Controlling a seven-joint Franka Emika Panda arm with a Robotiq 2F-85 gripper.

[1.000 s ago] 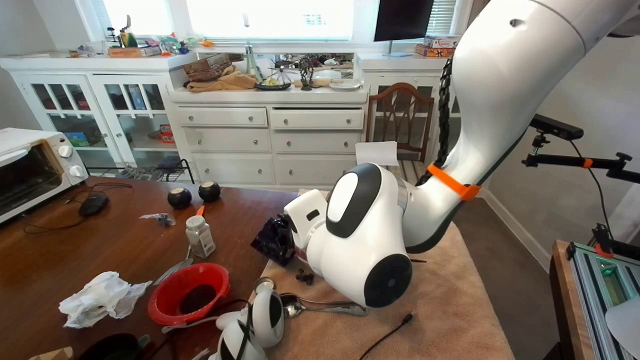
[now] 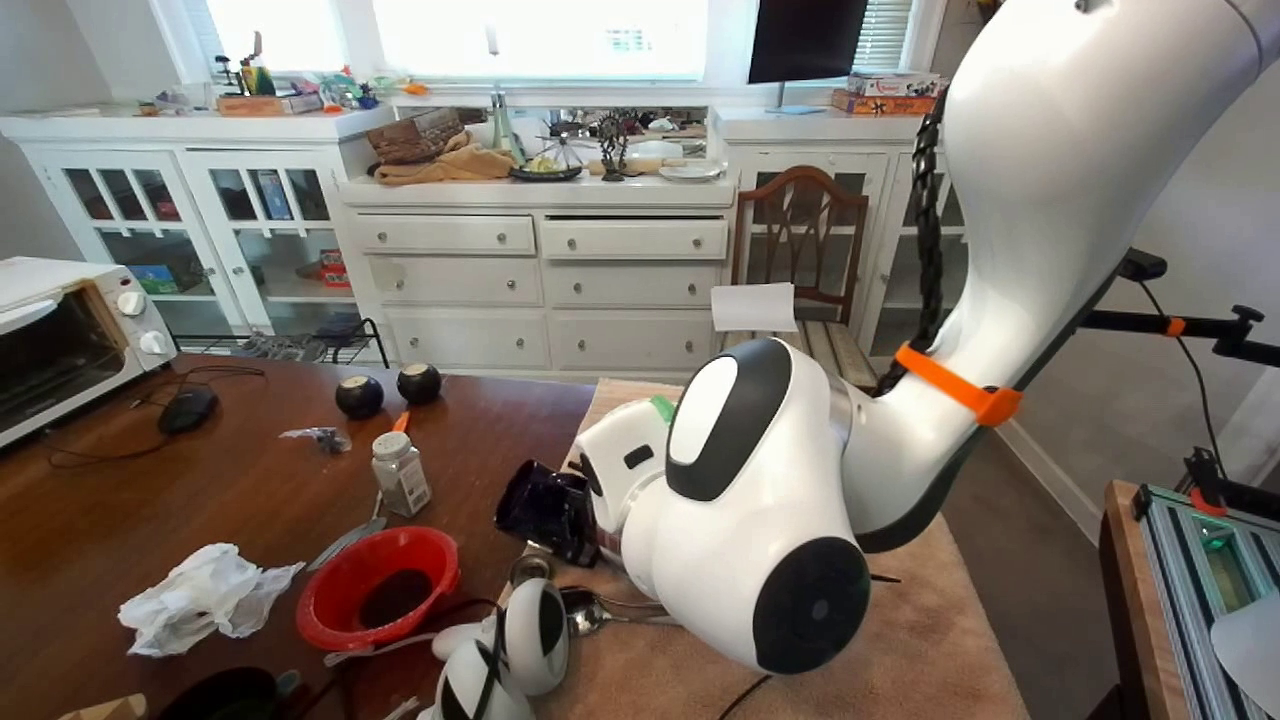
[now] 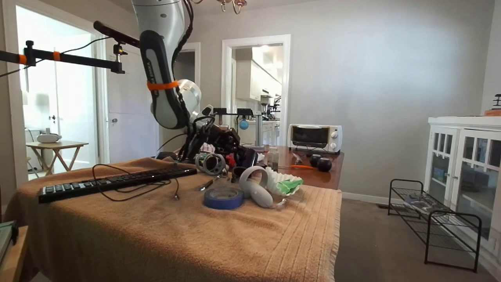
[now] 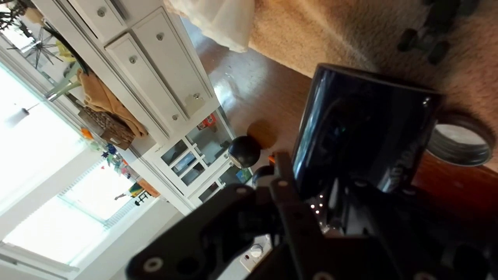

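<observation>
A glossy dark blue mug [image 4: 364,126] fills the space just beyond my gripper in the wrist view. The black fingers reach its near side, with some gap between them; the dark overlap hides whether they grip it. In exterior view 1 the mug [image 2: 542,510] lies tilted at the hand's front, near the towel's edge, and the white hand covers the fingers. Exterior view 2 shows the mug [image 3: 246,157] as a dark shape behind clutter, beside the black gripper. Whether it rests on the table cannot be told.
Close to the mug are a round metal lid ring [image 4: 462,140], a spoon [image 2: 585,612] and a white controller [image 2: 536,636]. A red bowl [image 2: 324,600] and a spice jar [image 2: 401,474] stand leftward. The towel [image 3: 211,239] is bare toward its front edge.
The arm has shifted right and lower in exterior view 1, and the hand has turned. The mug beside it has dropped slightly and changed its tilt. The hand now covers a small black piece.
</observation>
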